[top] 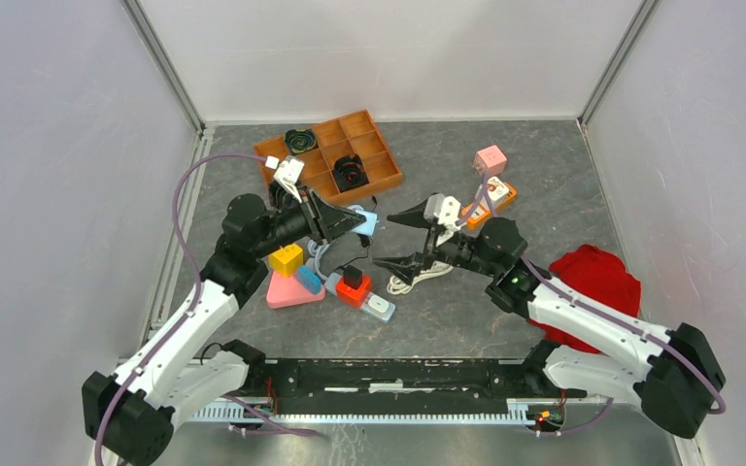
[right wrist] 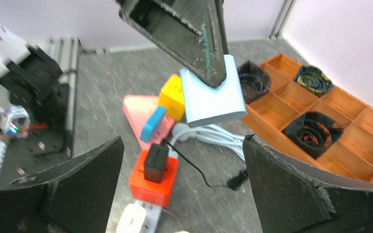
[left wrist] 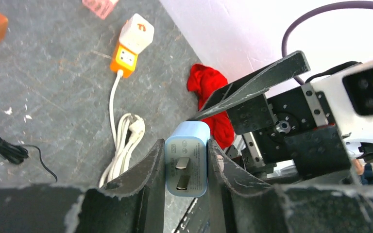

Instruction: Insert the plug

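My left gripper is shut on a light blue plug, held up in the air; in the left wrist view the plug shows two flat metal prongs toward the camera. My right gripper stands open just to the right of the plug, apart from it, with nothing between its fingers. Below lie a power strip carrying an orange adapter with a black plug on it, and an orange socket strip with a white adapter at the back right.
A wooden compartment tray is at the back left. A pink piece, yellow cube, coiled white cable, pink cube and red cloth lie around. The grey floor at front right of centre is fairly clear.
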